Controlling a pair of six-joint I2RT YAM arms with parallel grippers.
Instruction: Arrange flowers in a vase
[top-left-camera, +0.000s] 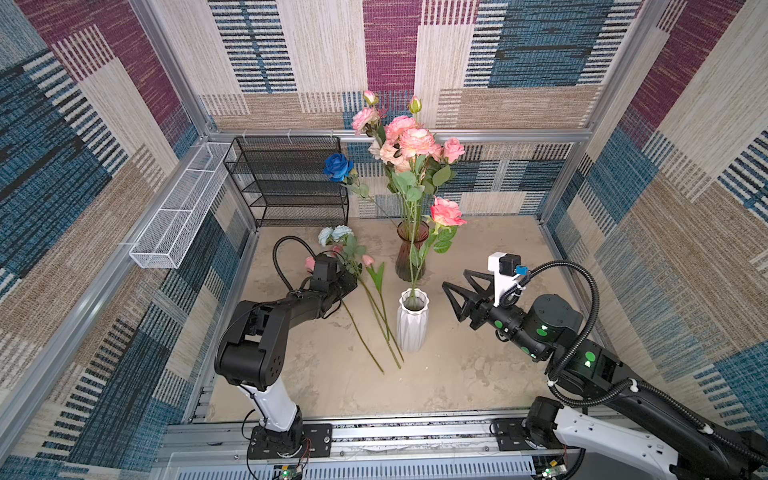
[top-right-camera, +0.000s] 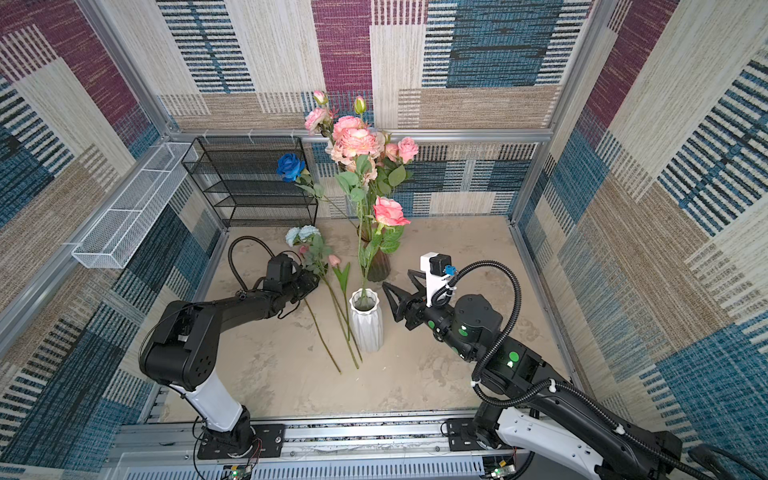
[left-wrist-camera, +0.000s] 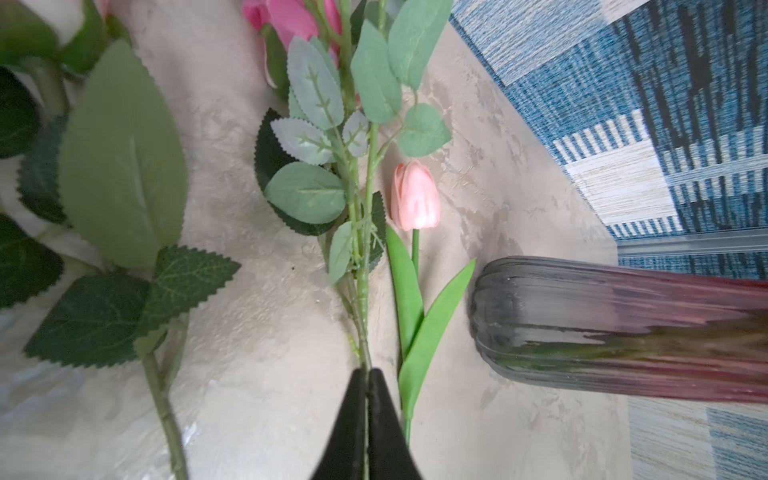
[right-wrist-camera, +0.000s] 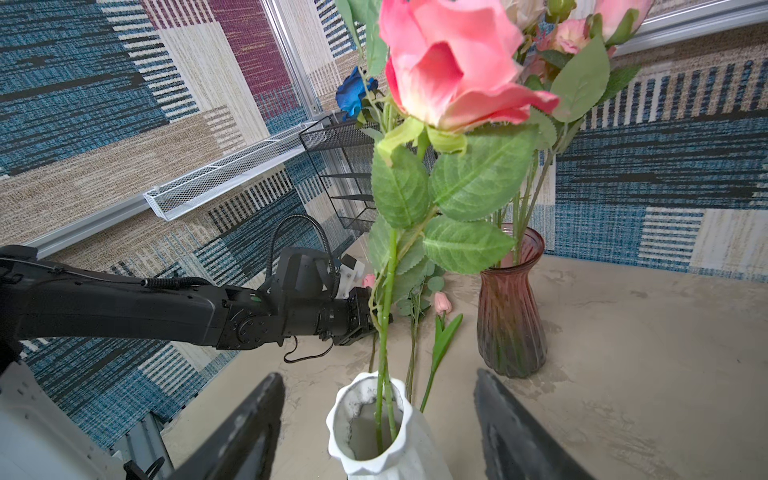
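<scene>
A white ribbed vase (top-left-camera: 413, 324) stands mid-table, holding long stems with a pink rose (top-left-camera: 446, 211). Behind it a reddish glass vase (right-wrist-camera: 511, 320) holds more flowers. Loose stems, a pink tulip (left-wrist-camera: 413, 196) and pale blue flowers (top-left-camera: 338, 236) lie to the left. My left gripper is low over them, a thin green stem running between its close fingertips; whether it is firmly gripped is unclear. My right gripper stands open just right of the white vase, nothing held.
A black wire rack (top-left-camera: 288, 180) stands at the back left, with a white wire basket (top-left-camera: 180, 204) on the left wall. The table (top-left-camera: 496, 376) is bare at front right.
</scene>
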